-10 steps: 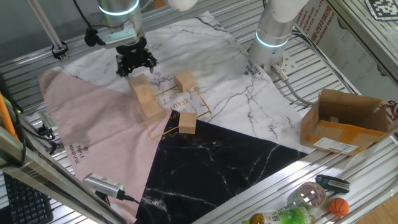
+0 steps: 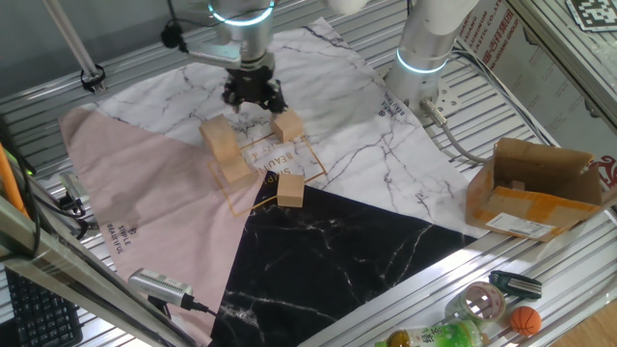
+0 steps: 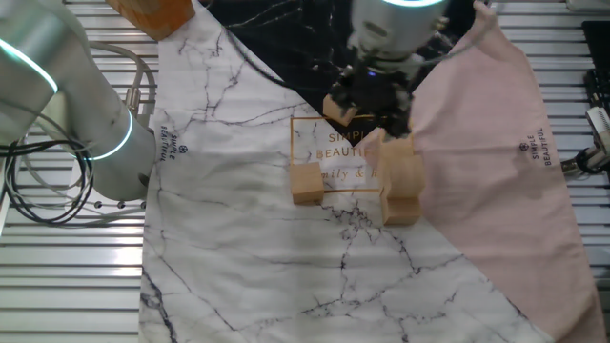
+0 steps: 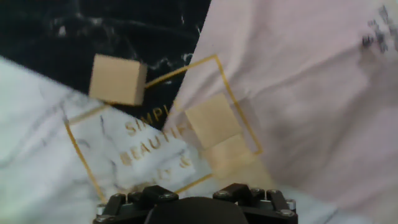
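My gripper (image 2: pixel 255 102) hangs above the marble-print cloth, its fingers open and nothing seen between them. Below the camera in the wrist view, the two black fingers (image 4: pixel 151 194) stand apart at the bottom edge. A plain wooden block (image 2: pixel 287 126) sits by one corner of the gold printed frame, just past the gripper in exterior view 1. Another block (image 2: pixel 290 191) rests on the black part. Towards the pink side, a taller wooden piece (image 2: pixel 220 137), apparently blocks stacked up, adjoins a lower block (image 2: pixel 234 172). Exterior view 2 shows my gripper (image 3: pixel 376 107) partly covering the block (image 3: pixel 337 111) on black.
An open cardboard box (image 2: pixel 525 198) stands at the right in exterior view 1. Near it lie a tape roll (image 2: pixel 482 302), an orange ball (image 2: pixel 525 320) and a green bottle (image 2: pixel 439 335). Wide stretches of cloth (image 2: pixel 376 154) around the blocks are bare.
In exterior view 1 my gripper has moved right across the cloth, from behind the taller stack towards the block at the frame's corner. The blocks have stayed put.
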